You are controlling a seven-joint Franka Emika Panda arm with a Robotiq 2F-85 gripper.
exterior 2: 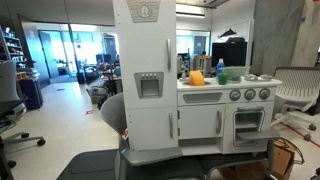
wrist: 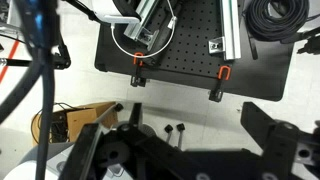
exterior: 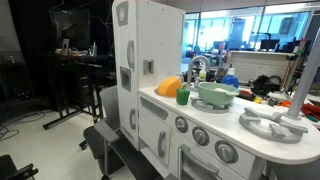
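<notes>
Only the wrist view shows my gripper, as dark blurred parts along the bottom edge. Its two sides stand wide apart, open, and nothing lies between them. A white toy kitchen (exterior: 150, 85) appears in both exterior views, its tall cupboard beside a low counter. On the counter are an orange item (exterior: 167, 87), a small green pepper (exterior: 182, 97) and a pale green bowl (exterior: 217, 94). The bowl sits on a burner, near the tap (exterior: 199, 65). In exterior view 2 the orange item (exterior 2: 196, 77) and bowl (exterior 2: 235, 74) show small.
Below my gripper is a black perforated board (wrist: 190, 60) with orange-marked clamps, coiled black cable (wrist: 275, 18) and pale floor beyond its edge. A grey burner (exterior: 273, 123) occupies the counter's near end. A blue bottle (exterior 2: 220, 68) shows behind the counter.
</notes>
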